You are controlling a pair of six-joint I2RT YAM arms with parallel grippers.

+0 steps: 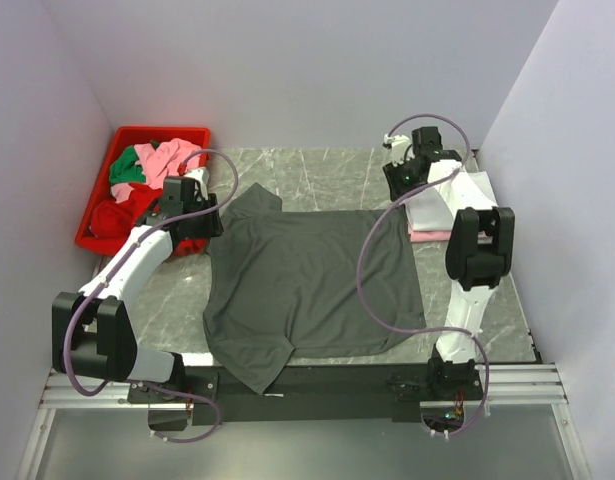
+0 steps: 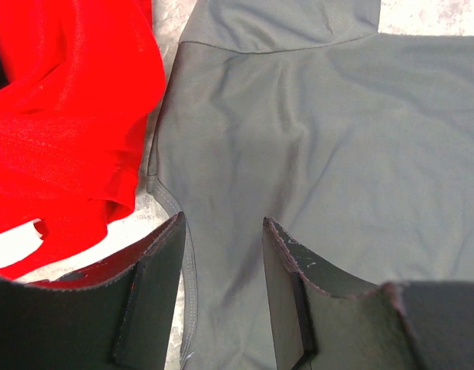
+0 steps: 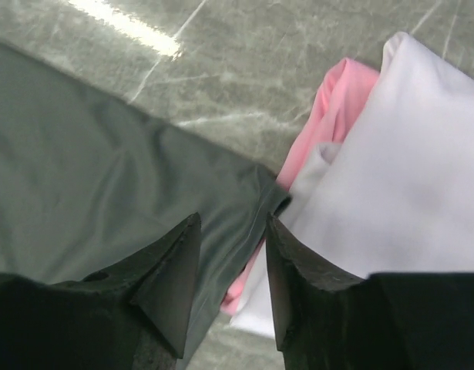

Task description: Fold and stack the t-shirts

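A dark grey t-shirt (image 1: 313,285) lies spread on the marble table, one sleeve overhanging the front edge. My left gripper is open over the shirt's left side, nothing between its fingers. My right gripper stands part open above the shirt's top right corner. That corner touches a stack of folded white (image 3: 398,169) and pink (image 3: 337,100) shirts on the right.
A red basket (image 1: 97,195) of red, pink and green clothes stands at the back left, beside my left gripper. Bare marble (image 1: 322,170) shows behind the grey shirt. Walls bound both sides and the back.
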